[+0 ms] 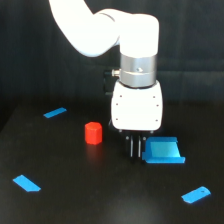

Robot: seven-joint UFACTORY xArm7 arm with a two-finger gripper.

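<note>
My gripper hangs low over the dark table, fingers pointing down, just left of a blue tray. Its two dark fingers stand close together with a narrow gap. Whether they hold something small cannot be made out against the black surface. The tray is square and its left part lies close to the fingers. A red block sits apart on the table to the left of the gripper.
Blue strips mark the table: one at the back left, one at the front left and one at the front right. The front middle of the table looks clear.
</note>
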